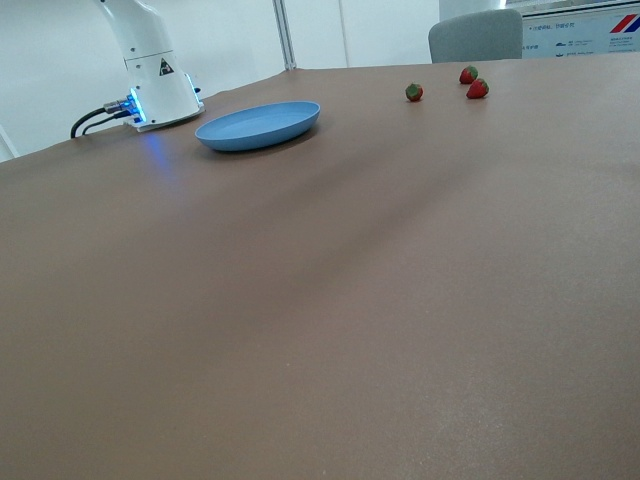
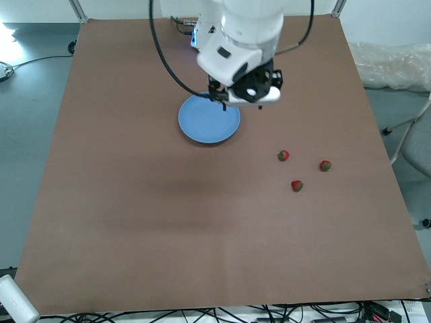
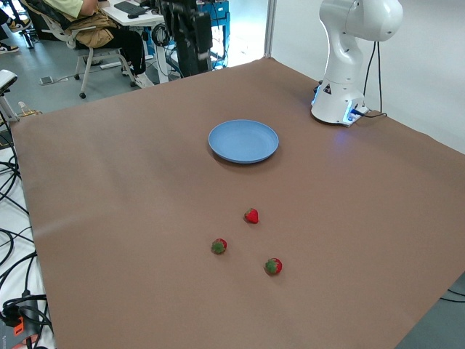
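In the left camera view my gripper hangs above the far edge of the blue plate; its fingers are mostly hidden, so their state is unclear. Three strawberries lie apart on the brown table to the plate's right: one upper left, one at right, one nearest the front. The right camera view shows the same plate with the strawberries below it. The top view shows the plate empty.
The brown table is otherwise clear. Cables run along its front edge, and a grey chair stands beside the right edge.
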